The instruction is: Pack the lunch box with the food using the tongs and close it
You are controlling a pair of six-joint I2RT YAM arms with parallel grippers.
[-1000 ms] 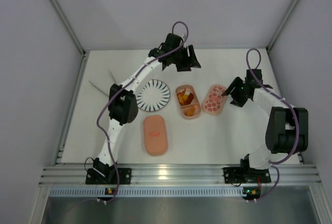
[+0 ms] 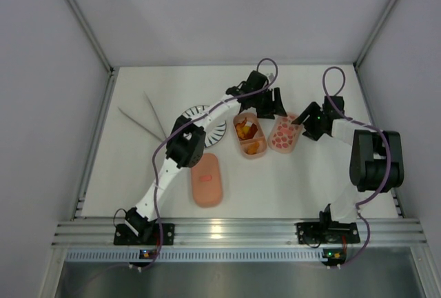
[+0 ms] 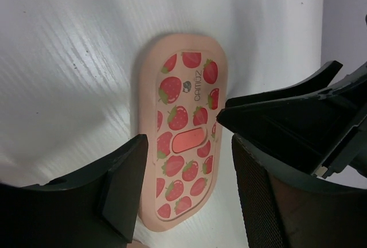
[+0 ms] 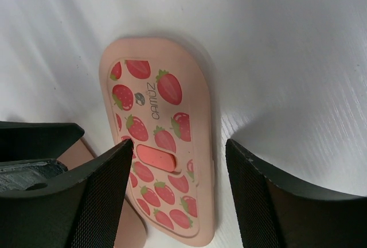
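Observation:
A pink lid with strawberry prints (image 2: 283, 133) lies flat on the table, right of the open pink lunch box (image 2: 249, 134), which holds food in two compartments. Over the lid's far-left end is my left gripper (image 2: 274, 109), open and empty. In the left wrist view the strawberry lid (image 3: 186, 101) appears between its spread fingers, apparently below them. My right gripper (image 2: 303, 127) is open at the lid's right edge. The right wrist view shows the strawberry lid (image 4: 163, 101) mostly between the spread fingers, with no grip on it.
A plain pink lid (image 2: 206, 182) lies nearer the front. The striped white plate (image 2: 215, 132) is partly covered by the left arm. Two thin sticks (image 2: 141, 124) rest at the left. The grippers are close together; the right front table is clear.
My left gripper has moved right and toward the front, from behind the lunch box to the strawberry lid's far end. The right gripper has shifted only slightly left. Lids and box stay put.

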